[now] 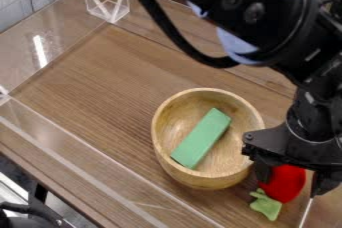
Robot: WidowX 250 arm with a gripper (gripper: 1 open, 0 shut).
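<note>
My black gripper (287, 157) reaches down from the upper right over a red object (283, 183) with a green leafy end (265, 206), at the lower right beside a wooden bowl. Its fingers are around the red object's upper part and partly hide it; whether they grip it is unclear. The round wooden bowl (174, 114) holds a green block (202, 136).
Bare wooden table (80, 92) spreads left and behind the bowl. A white wire-like item (107, 2) sits at the back left. The table's edge runs along the lower left.
</note>
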